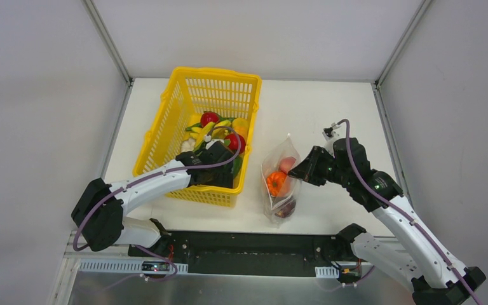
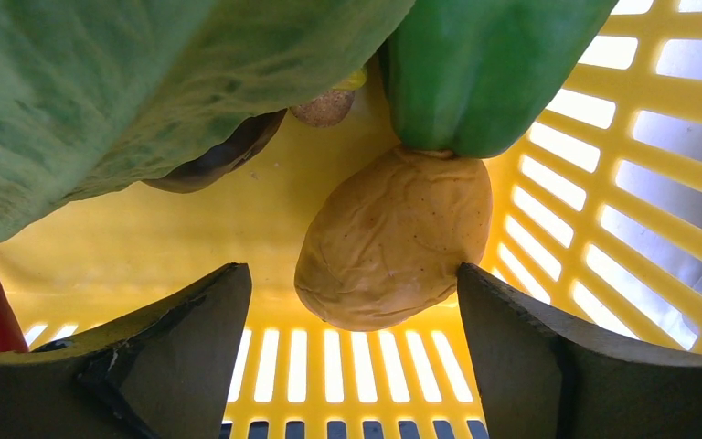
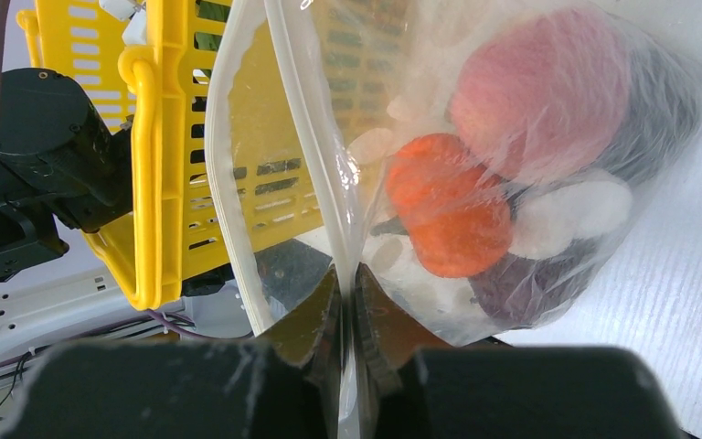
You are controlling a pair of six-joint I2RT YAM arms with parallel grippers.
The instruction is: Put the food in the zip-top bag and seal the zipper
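Observation:
My left gripper is down inside the yellow basket (image 1: 162,121), fingers open on either side of a brown potato-like food (image 2: 388,238), beside a green pepper (image 2: 475,64) and a large leaf (image 2: 91,91). The clear zip top bag (image 1: 279,210) stands on the white surface holding an orange pepper (image 1: 275,183), a pinkish round food (image 3: 539,91) and a dark item (image 3: 521,293). My right gripper is shut on the bag's zipper edge at its upper right side.
The basket holds several more fruits and vegetables, including red ones (image 1: 209,119) and yellow bananas. The white table (image 1: 318,108) is clear behind the bag. Walls bound both sides.

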